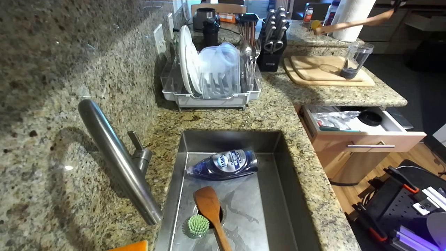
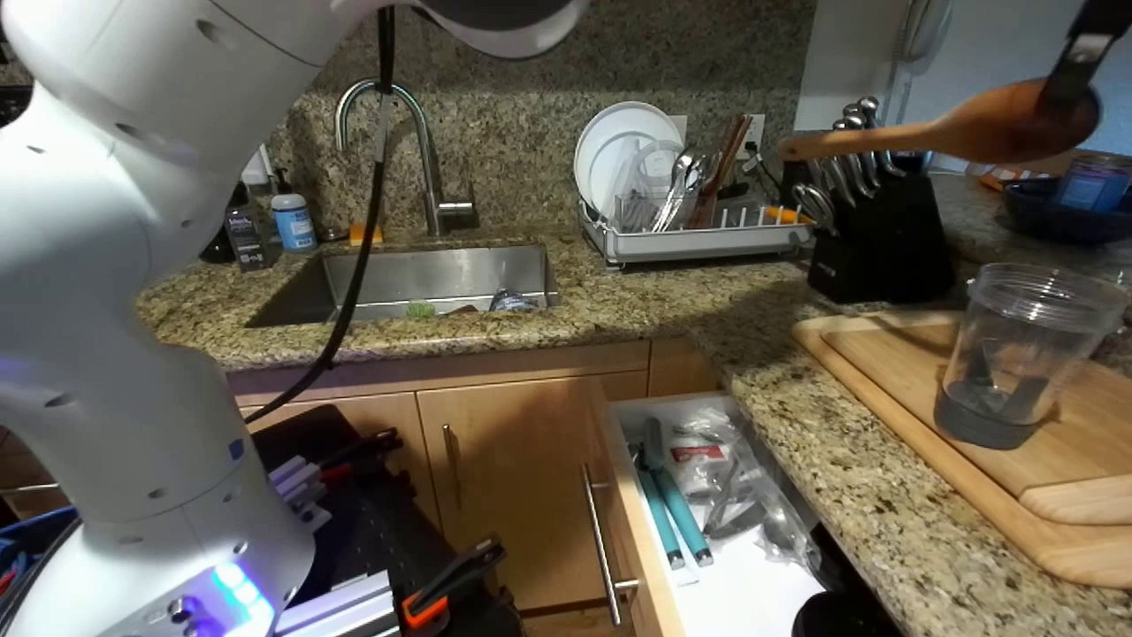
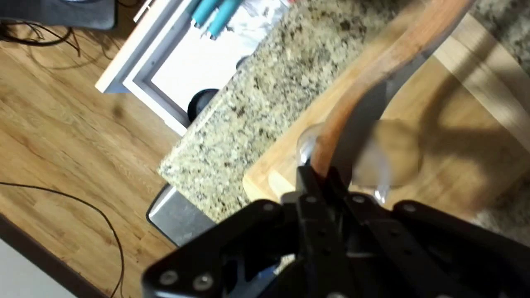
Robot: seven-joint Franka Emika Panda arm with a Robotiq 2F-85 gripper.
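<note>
A wooden spoon [image 2: 923, 138] hangs roughly level above the right-hand counter, its handle pointing left in exterior view 2. My gripper [image 2: 1069, 90] is shut on its broad bowl end. In the wrist view the spoon [image 3: 370, 79] runs up and right from between the fingertips of my gripper. Below it, a clear cup [image 2: 1019, 361] with a dark base stands on the stacked cutting boards [image 1: 309, 69]. Spoon and cup are apart. In the sink [image 1: 271, 200] lies a second wooden utensil [image 1: 207, 203].
A blue dish soap bottle [image 1: 228, 164] and a green scrubber [image 1: 198, 225] lie in the sink. A full dish rack [image 1: 213, 101] and black knife block [image 2: 881, 244] stand along the counter. Below its edge, a drawer [image 2: 732, 594] stands open. A paper towel roll [image 1: 353, 21] is behind the spoon.
</note>
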